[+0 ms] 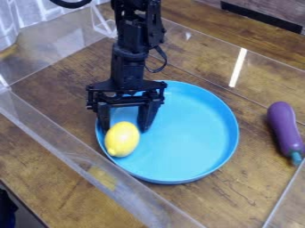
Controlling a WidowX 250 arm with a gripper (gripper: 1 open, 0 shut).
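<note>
My black gripper (pixel 124 114) reaches down from the top centre over the left part of a blue round plate (pixel 188 142). Its fingertips hang just above and behind a yellow oval object (pixel 121 140), which rests on the plate's lower left. The fingertips are dark and partly hidden, and they are open.
A purple eggplant-like object (pixel 284 132) lies on the wooden table (pixel 53 71) at the right, off the plate. Clear transparent panels run along the left, bottom and right edges. The table behind and left of the plate is bare.
</note>
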